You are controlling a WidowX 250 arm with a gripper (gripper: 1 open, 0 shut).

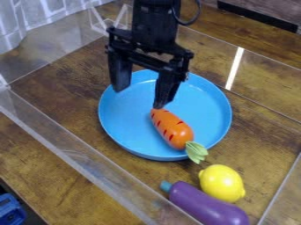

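Observation:
My black gripper (144, 66) hangs open over the upper part of a blue plate (123, 119), its two fingers spread apart. An orange toy carrot (171, 129) with green leaves lies on the plate, below and to the right of the gripper. A yellow lemon (223, 182) and a purple eggplant (209, 206) lie to the lower right, outside the plate.
The wooden surface (53, 88) is clear at the left and upper right. Transparent walls run along the left and bottom. A small blue object (10, 211) is partly visible at the lower left corner.

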